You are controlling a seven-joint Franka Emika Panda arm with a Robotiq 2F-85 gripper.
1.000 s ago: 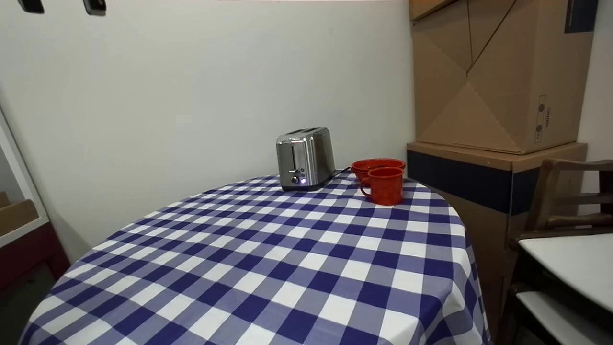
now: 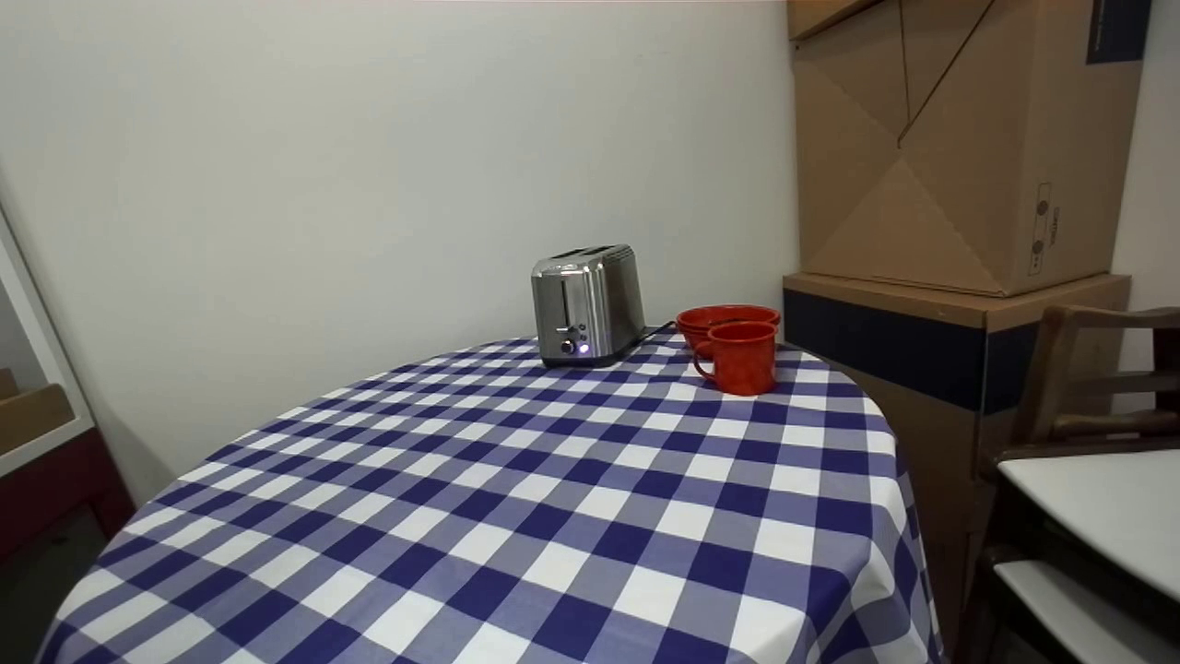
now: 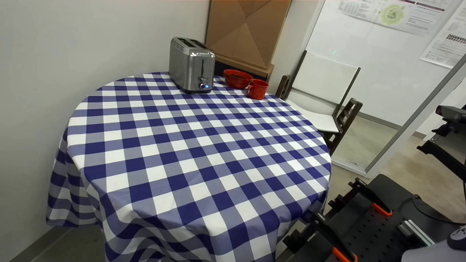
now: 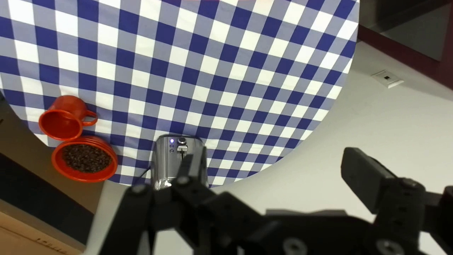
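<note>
My gripper shows only in the wrist view, its two dark fingers (image 4: 363, 176) spread wide apart. Nothing lies between them, so it is open. It is high above the table and touches none of the objects. A silver toaster (image 3: 191, 65) stands upright at the table's back, its front light lit; one finger partly covers it in the wrist view. Close to the toaster are a red mug (image 2: 742, 359) and a red bowl (image 4: 84, 158). Small dark brown beans (image 4: 87, 157) lie inside the bowl.
A blue-and-white checked cloth (image 3: 188, 144) covers the round table, whose front and middle are clear. A wall is behind the toaster. Cardboard boxes (image 2: 907, 166) are stacked at the back right, and folding chairs (image 3: 321, 94) stand beyond the table.
The toaster, mug and bowl have stayed where they were.
</note>
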